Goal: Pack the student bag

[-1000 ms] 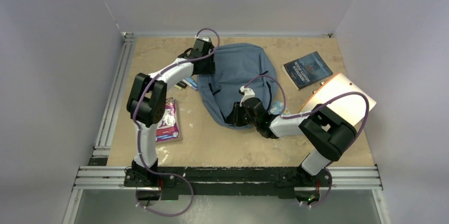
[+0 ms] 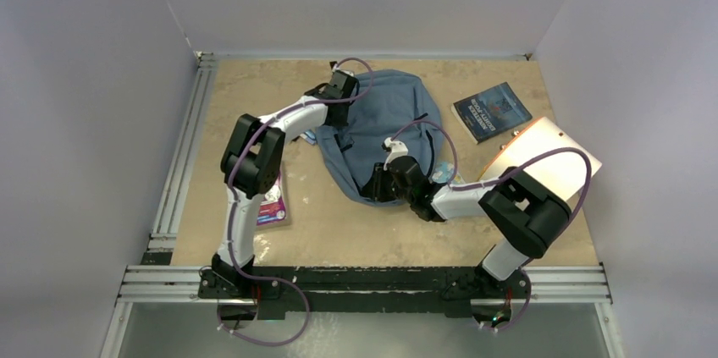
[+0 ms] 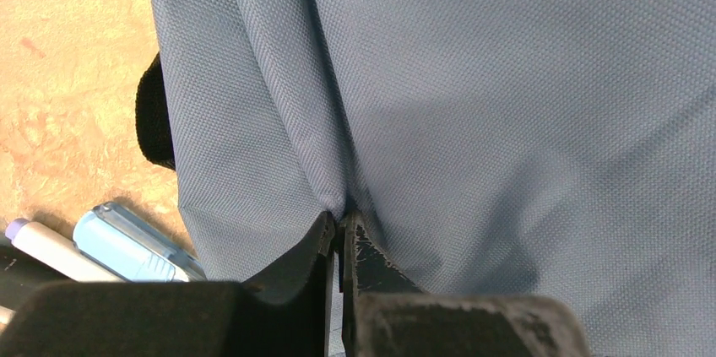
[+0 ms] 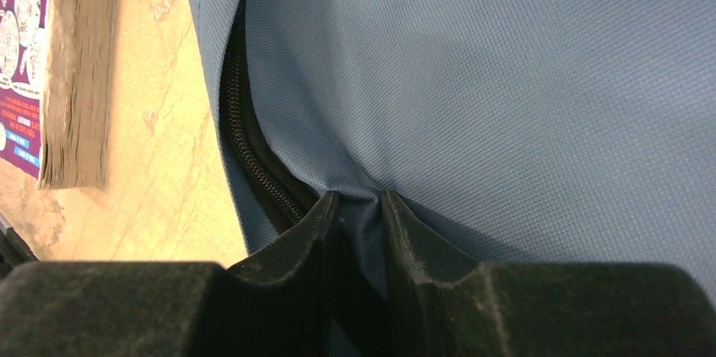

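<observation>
The blue-grey bag [image 2: 385, 104] lies flat in the middle of the table in the top view. My left gripper is over the bag's upper-left side, shut, its tips at a fabric fold [image 3: 291, 95]; whether any cloth is between them is unclear. My right gripper is shut on the bag's fabric at its near edge, beside a black zipper [image 4: 262, 167].
A dark book [image 2: 491, 111] and a white board [image 2: 550, 146] lie at right, a purple book [image 2: 273, 206] at left. Pens [image 3: 63, 251] and a light-blue highlighter [image 3: 127, 243] lie left of the bag. The table's front middle is clear.
My left arm has shifted rightward and slightly toward the front along the bag's upper-left side. The right arm has not moved.
</observation>
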